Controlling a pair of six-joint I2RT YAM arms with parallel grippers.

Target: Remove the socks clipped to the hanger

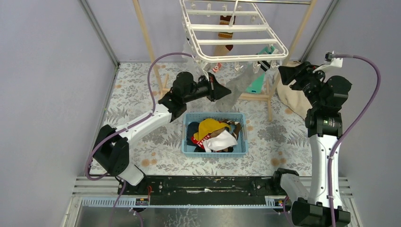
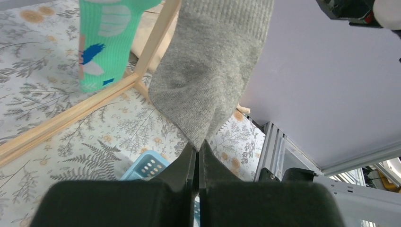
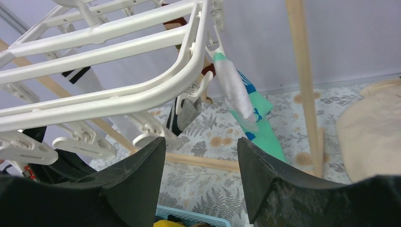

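Note:
The grey sock (image 2: 213,61) is stretched down from the white hanger (image 1: 246,58), its toe pinched in my left gripper, which is shut on it. The sock's striped cuff (image 3: 174,119) sits at a clip near the hanger's corner in the right wrist view. My right gripper is open and empty, facing that corner. Behind hangs a green sock (image 1: 256,84), with its white-and-green upper part (image 3: 234,87) at another clip. A brown-and-tan sock (image 1: 223,35) hangs farther back.
Below the hanger, the blue basket (image 1: 214,154) holds several socks, yellow and white among them. The wooden stand (image 1: 148,38) flanks the hanger, and a beige sack (image 1: 289,97) lies at the right. Patterned floor is clear left and right of the basket.

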